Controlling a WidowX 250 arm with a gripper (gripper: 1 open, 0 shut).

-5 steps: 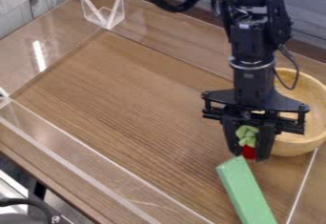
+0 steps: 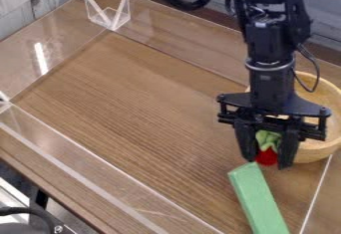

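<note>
The black robot arm reaches down on the right, its gripper over the near edge of a tan bowl. Just below the gripper is a small red object with a green top, partly hidden by the gripper; whether it is held cannot be told. A long light-green block lies on the wooden table in front of it.
The wooden table is clear across the middle and left. A white wire-like object stands at the back left, and a pale wall borders the left side.
The gripper has shifted slightly to the right, with the red and green object moving along beneath it. The green block's position differs slightly.
</note>
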